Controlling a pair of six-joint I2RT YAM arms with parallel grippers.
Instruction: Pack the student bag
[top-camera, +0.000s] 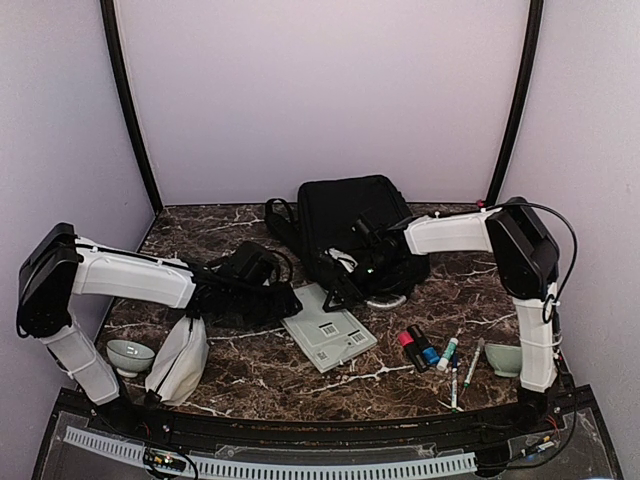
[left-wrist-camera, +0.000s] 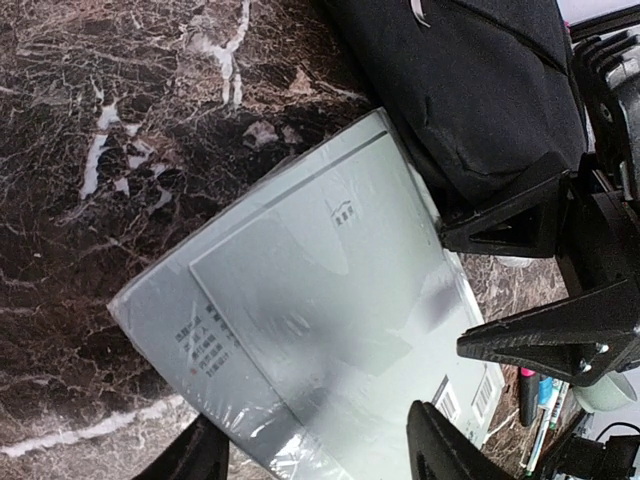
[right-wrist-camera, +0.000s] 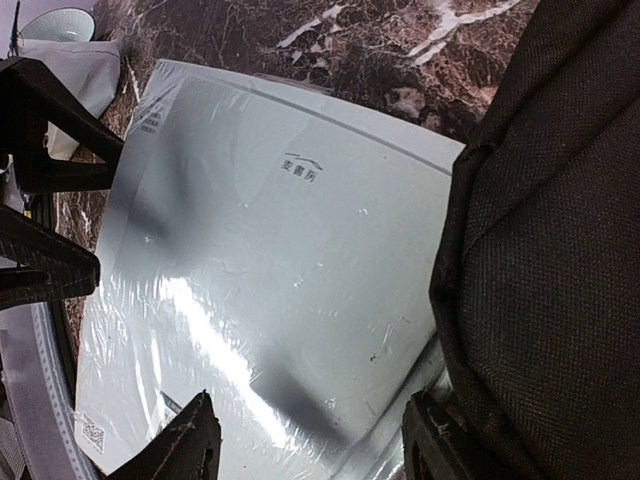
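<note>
A grey wrapped book lies on the marble table in front of the black bag; in the right wrist view the bag's fabric borders the book's edge. My left gripper is open at the book's left edge, its fingertips astride that edge in the left wrist view. My right gripper is over the book's far right part, beside the bag, its fingers apart with nothing seen held between them.
Markers and pens lie right of the book. A bowl sits at the right, another bowl and a white pouch at the left. The front centre of the table is fairly clear.
</note>
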